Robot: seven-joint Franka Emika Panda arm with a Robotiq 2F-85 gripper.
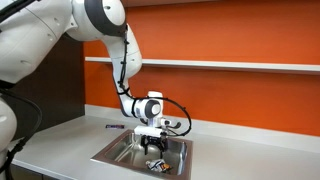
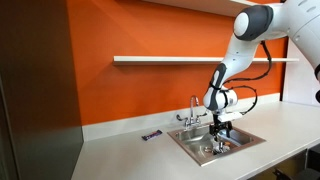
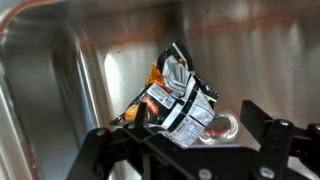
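Note:
A crumpled black, white and orange wrapper [image 3: 178, 92] lies on the floor of the metal sink [image 3: 250, 65], beside the round drain [image 3: 224, 127]. My gripper is open, one finger either side of the wrapper's lower part as seen in the wrist view, with nothing held. From the side, the gripper [image 1: 153, 142] hangs down inside the sink area, a little above the wrapper [image 1: 158, 165]. Exterior view 2 has the wrapper [image 2: 218, 149] just under the gripper, partly hidden by it.
Behind the basin rises a tall faucet [image 2: 194, 106]. A dark packet [image 2: 151, 134] lies on the white counter [image 2: 120, 150] beside the sink. Above runs a white wall shelf [image 1: 230, 66]. The basin walls stand close around the gripper; counter on both sides is mostly clear.

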